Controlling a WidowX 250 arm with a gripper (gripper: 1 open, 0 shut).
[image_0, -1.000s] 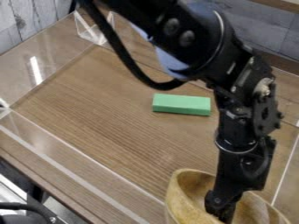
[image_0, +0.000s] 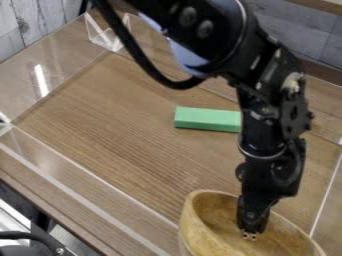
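My black gripper (image_0: 254, 215) points down into a tan bowl (image_0: 214, 230) at the bottom right, its tips low inside it. Whether the fingers are apart or closed, and whether anything is between them, I cannot tell. A green block (image_0: 203, 117) lies on the wooden table behind the arm's lower part, to the left.
The wooden table (image_0: 100, 140) is clear across its left and middle. A clear plastic object (image_0: 104, 30) stands at the back left. A grey wall runs along the back, and the table's edge is at lower left.
The arm and gripper have shifted slightly up and left, and the gripper looks narrower. The green block has stayed in place.
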